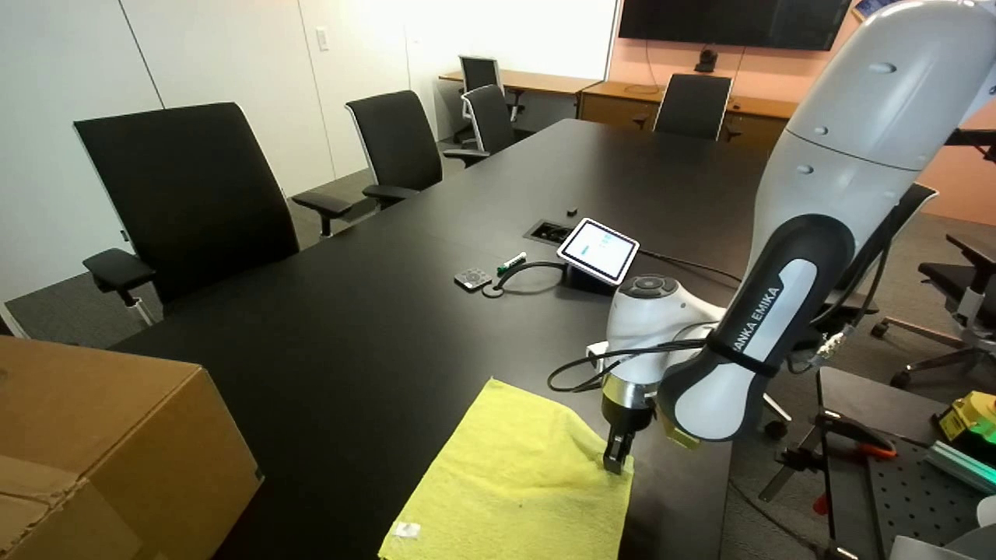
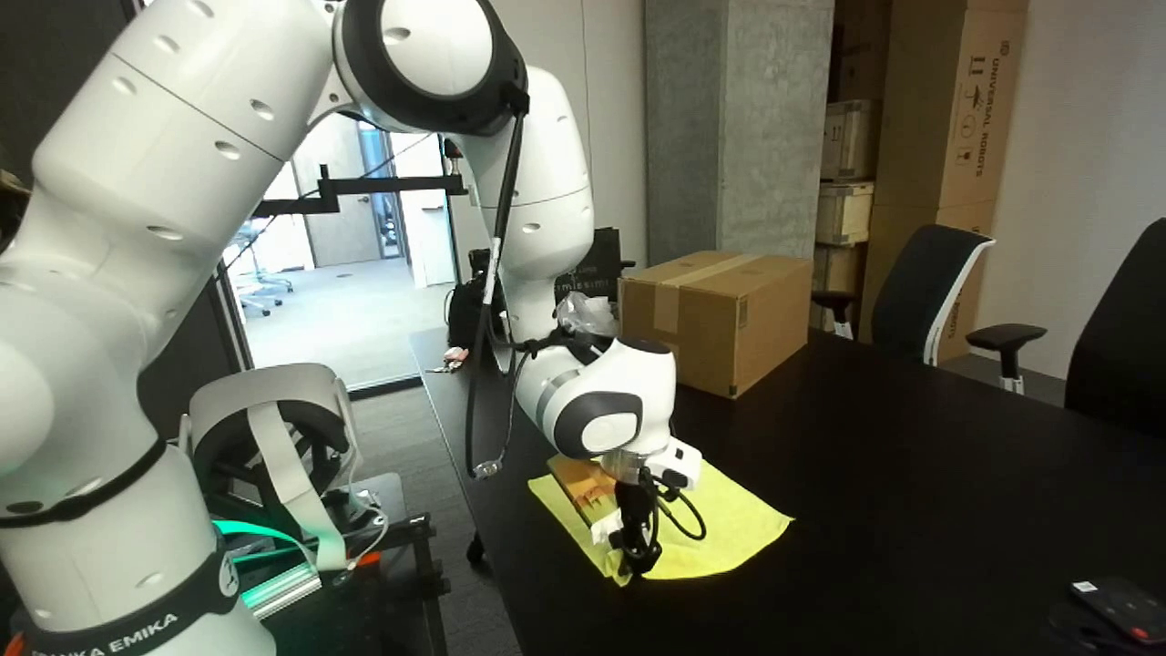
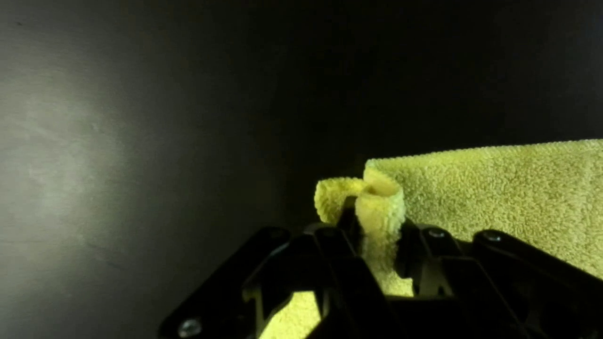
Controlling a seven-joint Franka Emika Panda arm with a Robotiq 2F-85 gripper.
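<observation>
A yellow towel [image 1: 509, 476] lies mostly flat on the black table, with a white tag [image 1: 408, 530] near its front left corner. My gripper [image 1: 616, 457] is at the towel's right corner, pointing down. In the wrist view, the gripper is shut on a pinched fold of the towel [image 3: 503, 192], which bunches up between the black fingers. The held corner looks slightly raised in exterior view 1, with wrinkles running from it. From the other side, the gripper [image 2: 637, 558] is at the near corner of the towel [image 2: 732, 525].
A cardboard box [image 1: 121, 448] stands on the table to the left. Farther back are a tablet [image 1: 600, 250], a green marker [image 1: 511, 263] and a small dark square [image 1: 472, 278]. Bare table surrounds the towel's left and far sides; the table's edge is close on the right.
</observation>
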